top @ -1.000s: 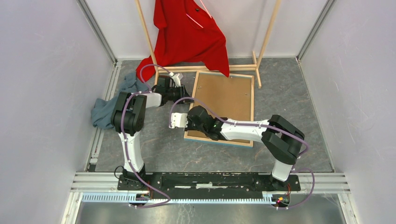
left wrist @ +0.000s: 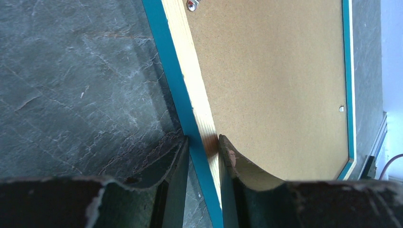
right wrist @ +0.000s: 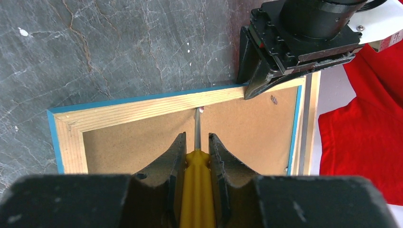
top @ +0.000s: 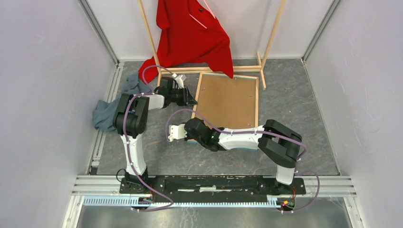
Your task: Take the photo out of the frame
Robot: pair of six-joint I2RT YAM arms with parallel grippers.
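Note:
The photo frame (top: 256, 99) lies back side up, its brown backing board (top: 225, 97) held by small metal tabs. My left gripper straddles the frame's wood-and-blue side rail (left wrist: 178, 71), fingertips at its two faces; whether they press on it is unclear. My right gripper is shut on a yellow-handled tool (right wrist: 197, 190), whose metal tip reaches a small tab (right wrist: 202, 109) at the inner edge of that rail, near my left gripper. No photo is visible.
A red garment (top: 190, 38) hangs on a wooden rack (top: 273, 28) behind the frame. A blue-grey cloth (top: 104, 114) lies at the left. Grey floor is clear right of the frame and in front.
Compared with about a second ago, my right arm has moved toward the front and slightly left over the frame. The left arm and the frame look unmoved.

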